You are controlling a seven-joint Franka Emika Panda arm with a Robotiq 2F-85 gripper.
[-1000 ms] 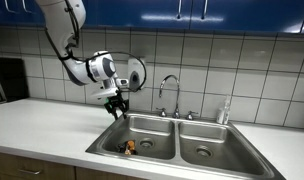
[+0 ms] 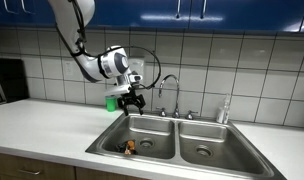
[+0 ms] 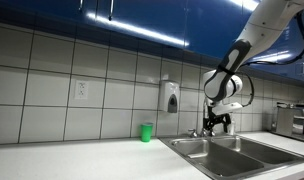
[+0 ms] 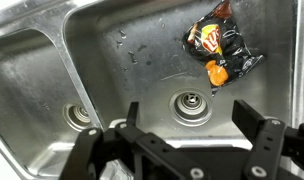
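Observation:
My gripper [image 2: 133,108] hangs over the left basin of the double sink, fingers apart and empty. In the wrist view its two fingers [image 4: 131,116] reach in from the lower edge, on either side of the drain [image 4: 191,106]. A crumpled black snack bag [image 4: 216,38] with red and yellow print lies on the basin floor beyond the fingertips. Against its lower end is a small orange item [image 4: 217,73]; I cannot tell whether it is part of the bag. From outside, the bag [image 2: 126,147] shows near the basin's front left corner, below the gripper.
A tall faucet [image 2: 176,98] rises behind the sink's middle. On the back counter, a green cup [image 3: 146,132] stands left of the sink. The right basin [image 2: 205,151] looks empty, and the left counter [image 2: 47,124] is wide and clear.
The arm has swung right, carrying the open gripper from the sink's left edge to farther over the left basin. The bag and cup appear unmoved.

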